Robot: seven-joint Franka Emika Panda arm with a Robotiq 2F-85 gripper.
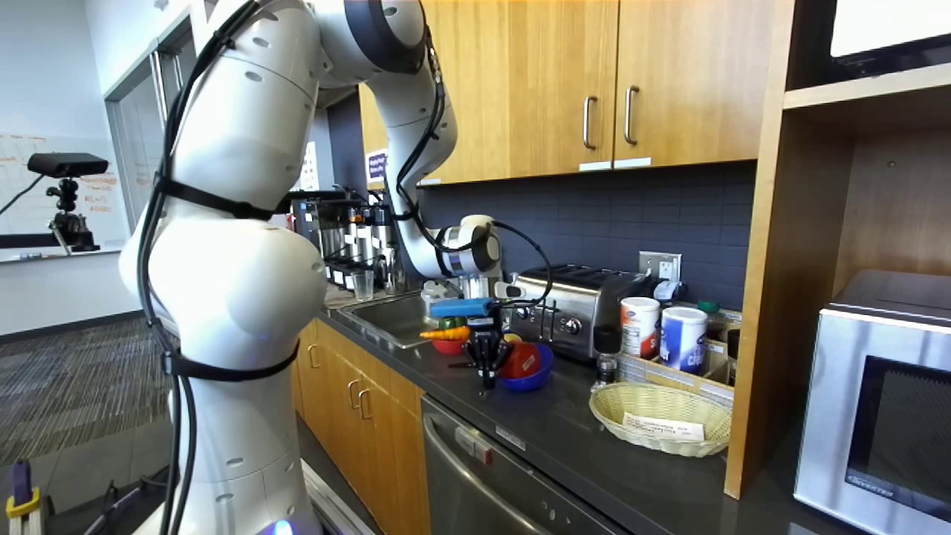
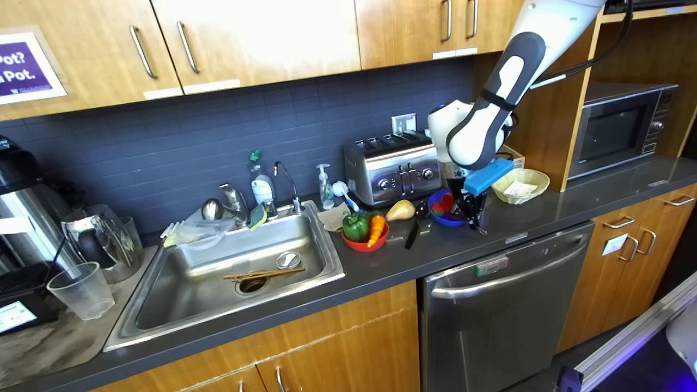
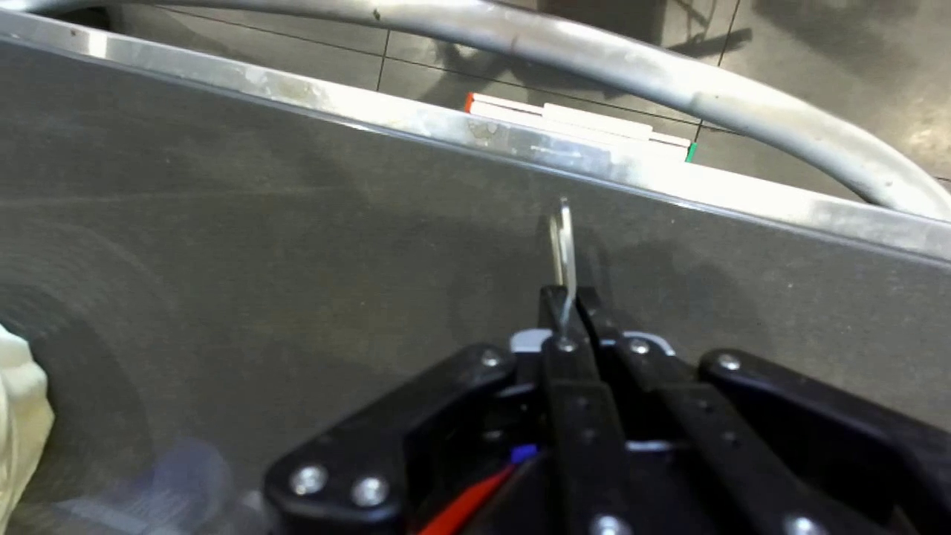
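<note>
My gripper is shut on a thin, shiny metal piece (image 3: 567, 245) that sticks out past its fingertips; what the piece belongs to is hidden. In the wrist view it points toward the counter's front edge. A blue bowl (image 1: 533, 382) with a red item (image 1: 525, 361) in it stands right beside the gripper, on the toaster side. In the second exterior view, the gripper (image 2: 481, 227) is low over the dark counter at the right of that blue bowl (image 2: 445, 220), covering part of it.
A red bowl (image 2: 366, 246) holds a green pepper (image 2: 355, 226) and a carrot (image 2: 376, 230). Near it lie a dark utensil (image 2: 413, 232) and a pale gourd (image 2: 400, 210). The toaster (image 2: 392, 173) stands behind. Bare counter separates the gripper from the wicker basket (image 1: 624, 428).
</note>
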